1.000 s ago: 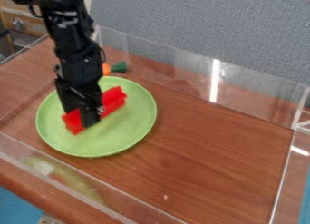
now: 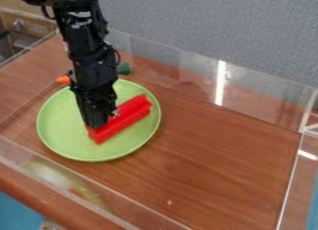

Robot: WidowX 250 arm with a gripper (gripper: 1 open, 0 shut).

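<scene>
A red bar-shaped object (image 2: pixel 125 120) lies on the green plate (image 2: pixel 65 122), reaching from the plate's middle toward its right side. The black gripper (image 2: pixel 97 118) is low over the plate, its fingertips at the left part of the red object. Whether the fingers are open or shut on it is hidden by the dark gripper body.
An orange item (image 2: pixel 62 80) and a small green item (image 2: pixel 123 68) lie behind the plate, partly hidden by the arm. The wooden surface (image 2: pixel 224 159) is clear on the right. Transparent walls border it at back, front and right.
The gripper has shifted and turned over the plate. The red object now sits further right, with more of it in view.
</scene>
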